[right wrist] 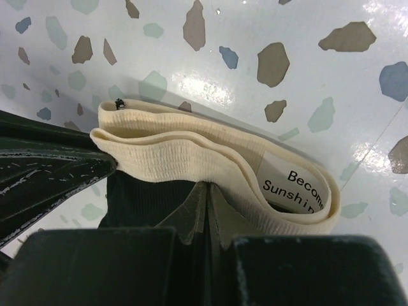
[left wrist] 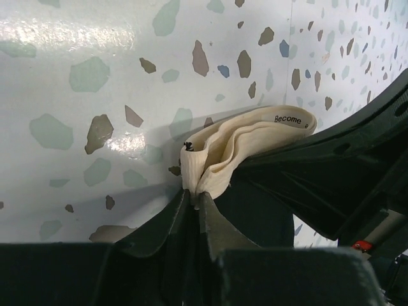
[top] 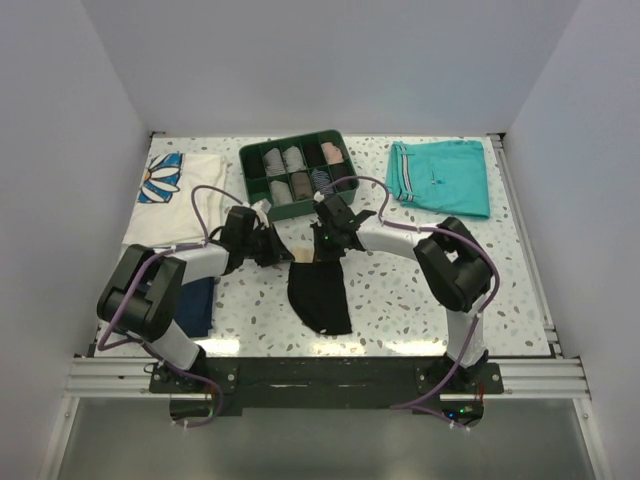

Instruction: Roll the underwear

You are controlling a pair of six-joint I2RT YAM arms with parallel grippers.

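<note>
Black underwear (top: 322, 300) with a cream waistband (top: 303, 256) lies on the table, its band at the far end. My left gripper is shut on the band's left end, which stands up in a fold. Printed lettering shows inside the band (right wrist: 288, 185) in the right wrist view. The right gripper is shut, its fingertips touching the band's near edge farther along. Whether any cloth is pinched between those tips cannot be made out. In the top view the right arm covers part of the band.
Behind the grippers stands a green divided box (top: 290, 211) with several rolled items. A teal cloth (top: 440, 175) lies at the back right, a white flowered cloth (top: 195, 210) and a dark blue one (top: 198, 308) at the left. The table's front right side is clear.
</note>
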